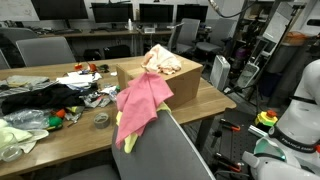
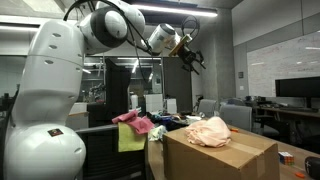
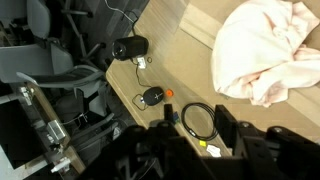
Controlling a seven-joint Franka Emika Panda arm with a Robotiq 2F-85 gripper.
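Observation:
A pale peach cloth lies crumpled on top of the cardboard box; the second exterior view also shows the cloth spread over the box top. Well above it hangs my gripper, at the end of the raised arm. Seen from the wrist, the fingers of the gripper stand apart with nothing between them, and the cloth is below, at the upper right. A pink cloth is draped over a grey chair back, with a yellow cloth partly under it.
Dark clothing, a tape roll and a green-white bundle cover the left of the wooden table. Monitors and office chairs stand behind. Table space right of the box looks clear.

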